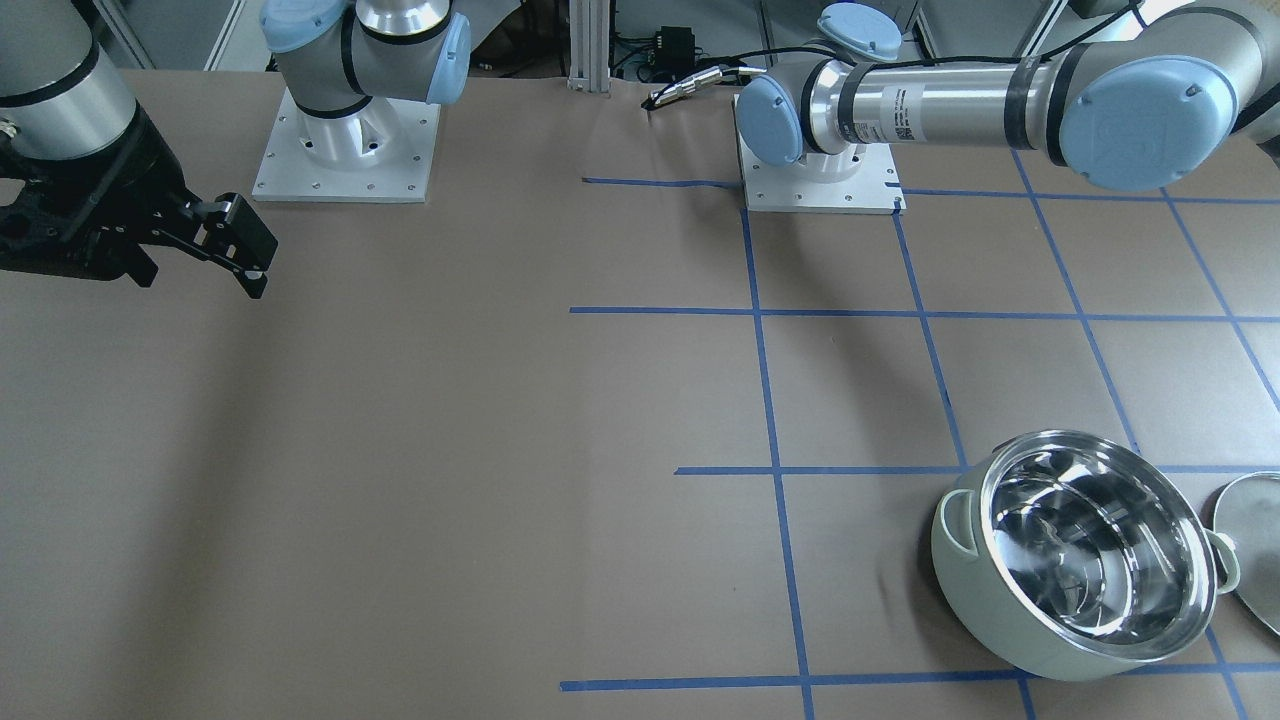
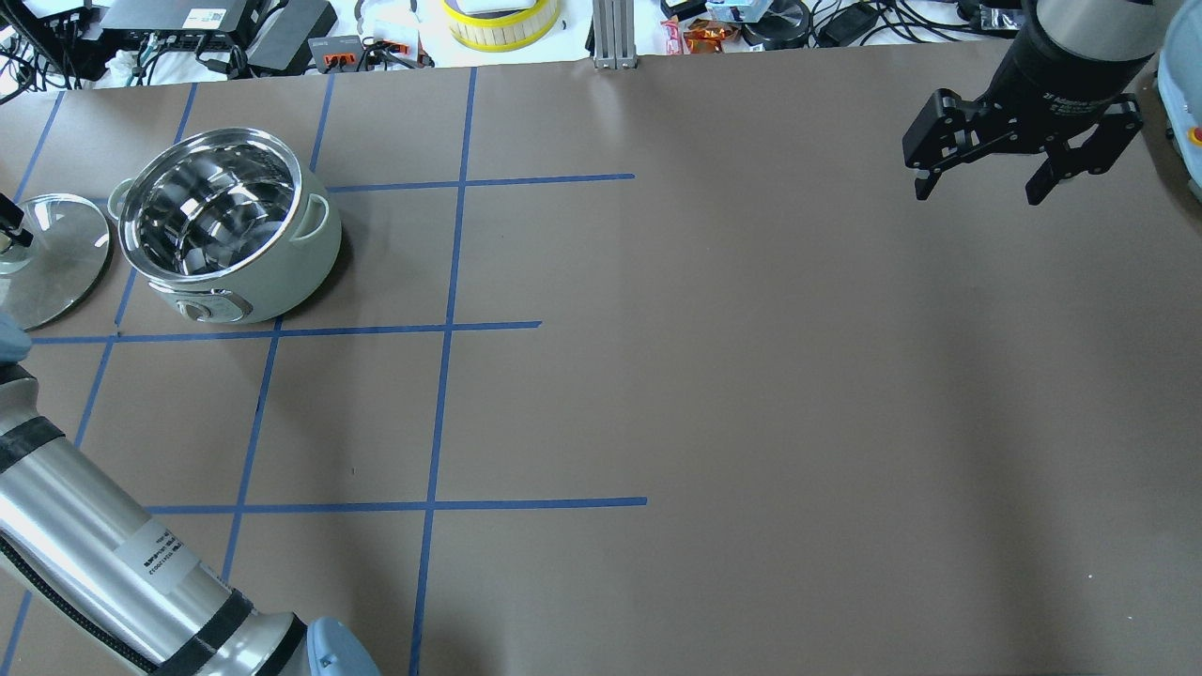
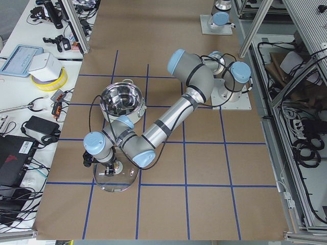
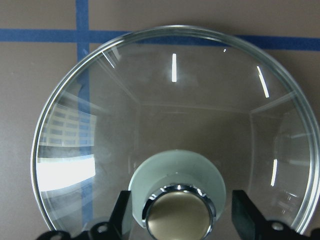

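A glass lid (image 4: 115,130) with a steel rim lies on the taped table, filling the left wrist view; its knob (image 4: 178,215) sits between the two fingers of my gripper, which stands open with a gap visible on each side of the knob top. The camera left view shows my gripper (image 3: 104,168) low over that lid (image 3: 122,181). A pale green pot (image 1: 996,600), uncovered, with a steel interior, stands beside the lid (image 2: 62,276).
A second arm's black gripper (image 2: 1020,141) hangs at the right of the top view. The middle of the table (image 2: 766,361) is clear. Equipment and cables crowd the side bench (image 3: 20,132).
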